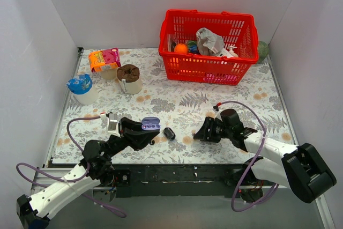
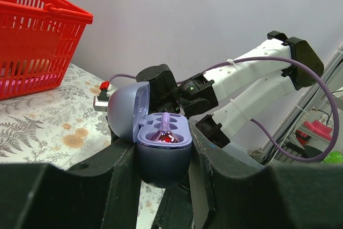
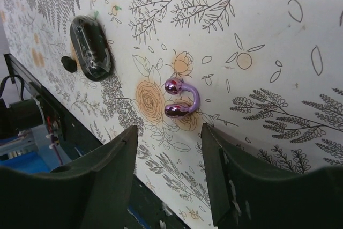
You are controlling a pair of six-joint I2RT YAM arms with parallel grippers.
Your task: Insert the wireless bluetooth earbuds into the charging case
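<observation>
A lavender charging case (image 2: 164,156) with its lid up is clamped between the fingers of my left gripper (image 1: 152,132), held above the table. One purple earbud (image 2: 165,127) stands in the case, its red shiny part low in the well. The other purple earbud (image 3: 185,98), a C-shaped clip with metallic ends, lies on the patterned tablecloth in the right wrist view. My right gripper is open over it, fingers apart, the earbud showing beyond the gap between the fingertips. In the top view the right gripper's fingers (image 1: 200,132) largely hide that earbud.
A dark oval object (image 3: 90,47) lies on the cloth between the two grippers, with a small black piece (image 3: 68,64) beside it. The filled red basket (image 1: 209,68) stands at the back. Several containers, including a blue-lidded jar (image 1: 83,90), occupy the back left.
</observation>
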